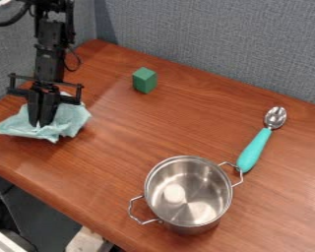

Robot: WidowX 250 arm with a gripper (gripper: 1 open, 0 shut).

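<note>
A pale blue-grey cloth [68,124] lies crumpled at the left edge of the wooden table [147,177]. My black gripper [39,116] reaches down onto it, fingertips at or in the folds. Whether the fingers are open or closed on the cloth I cannot tell.
A steel pot [187,192] with two handles stands at the front right, holding a small pale item. A spoon with a turquoise handle [252,150] lies at the right, and a green block [145,81] sits at the back. The table's middle is clear.
</note>
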